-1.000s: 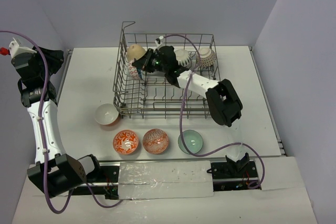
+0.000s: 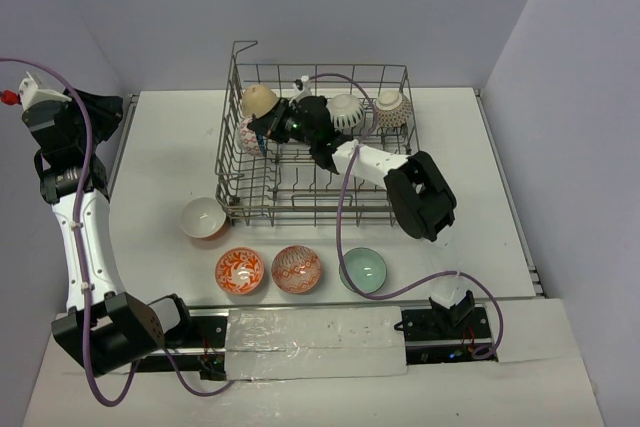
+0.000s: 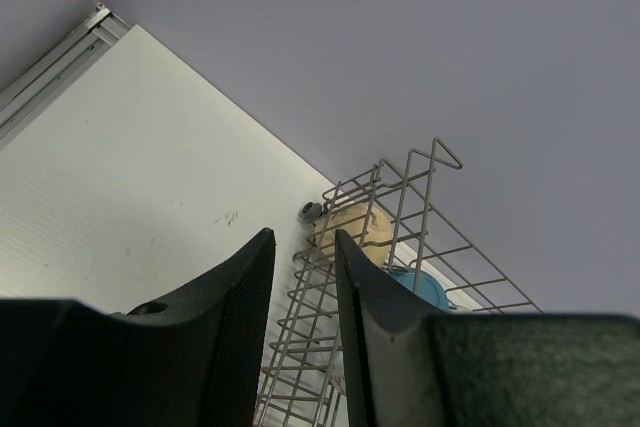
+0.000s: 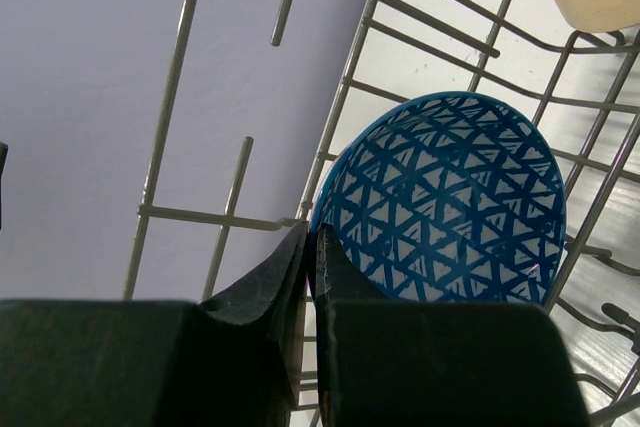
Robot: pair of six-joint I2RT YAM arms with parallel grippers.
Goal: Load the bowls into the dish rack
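A bowl with a blue-and-white triangle pattern inside (image 4: 450,197) stands on its side in the dish rack (image 2: 320,209), near the left end. My right gripper is at its rim, the fingertips close together there; whether they pinch it I cannot tell. Behind it in the rack sits a peach bowl (image 2: 258,99). Farther right are a white ribbed bowl (image 2: 346,112) and a brown-patterned bowl (image 2: 392,108). In front of the rack are a white bowl (image 2: 203,217), an orange bowl (image 2: 239,270), a reddish bowl (image 2: 297,269) and a green bowl (image 2: 363,269). My left gripper is open and empty, left of the rack.
Wire bars (image 4: 165,107) and upright prongs surround the right gripper closely. The right forearm crosses over the rack. Purple cables run along both arms, one passing over the green bowl's edge. Bare white table (image 2: 465,187) lies right of the rack.
The right gripper has shifted slightly left in the rack, with the blue-patterned bowl tipping a little the same way. The left arm and the bowls on the table have stayed still.
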